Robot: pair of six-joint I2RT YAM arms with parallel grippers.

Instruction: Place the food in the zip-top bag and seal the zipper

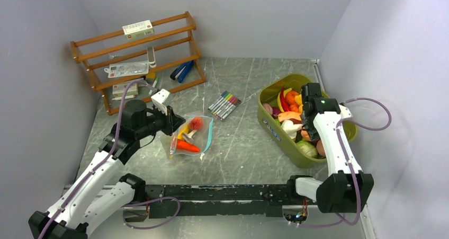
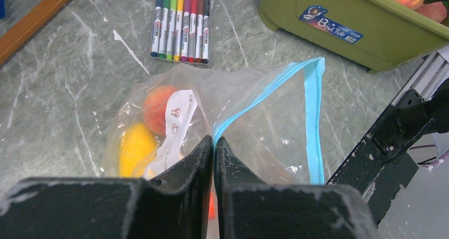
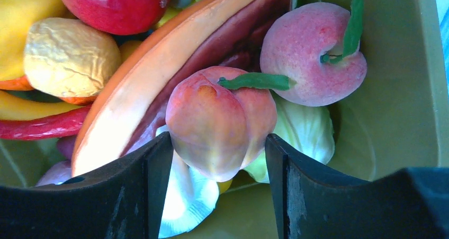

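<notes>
The clear zip bag (image 1: 203,143) lies on the table with a carrot (image 1: 187,145), a mushroom, a yellow piece and an orange-red round piece inside. Its blue zipper edge (image 2: 314,117) gapes open in the left wrist view. My left gripper is shut on the zipper edge at one side of the mouth. Down in the green tub (image 1: 288,147), my right gripper is part open with a peach (image 3: 212,127) between its fingertips. The left fingertip seems to touch the peach; a firm grip on it does not show.
A second peach (image 3: 312,53), a cabbage (image 3: 304,130) and a long orange-edged slice (image 3: 137,80) crowd round the right fingers. Markers (image 1: 224,105) lie between bag and tub. A wooden rack (image 1: 138,53) stands at the back left. Table with markers on it lies between bag and tub.
</notes>
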